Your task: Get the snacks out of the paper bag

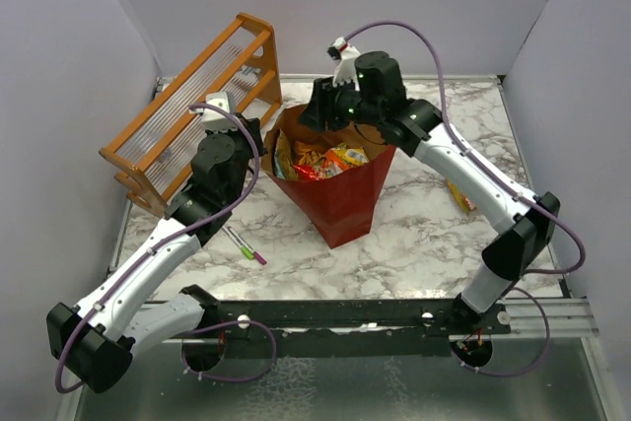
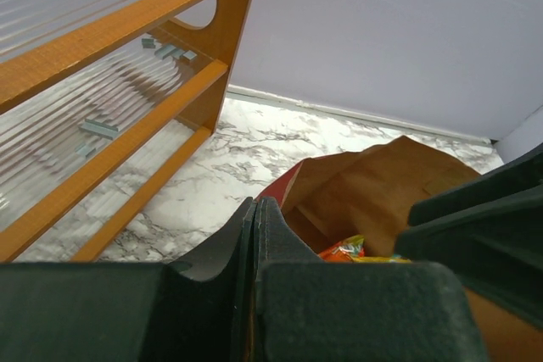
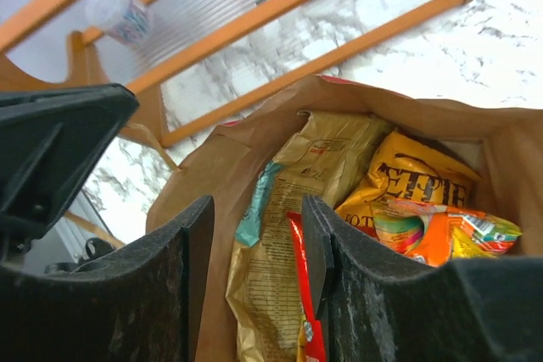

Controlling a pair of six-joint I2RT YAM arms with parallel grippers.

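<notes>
A red paper bag [image 1: 340,206] stands upright on the table, its brown mouth open towards the top. Inside lie several snacks: an orange packet [image 3: 416,175], a multicoloured packet [image 3: 441,231], a red one [image 3: 307,294] and a tan one [image 3: 288,260] along the wall. My right gripper hangs over the bag's mouth with its fingers apart, nothing between them. The left gripper is at the bag's left rim, shut, with nothing visible between its fingers. On the table to the right, a yellow-red snack packet [image 1: 461,196] is mostly hidden by the right arm.
A wooden rack [image 1: 202,105] with clear shelves leans at the back left, close to my left gripper. Some pens [image 1: 242,244] lie left of the bag. The table's front right is clear marble.
</notes>
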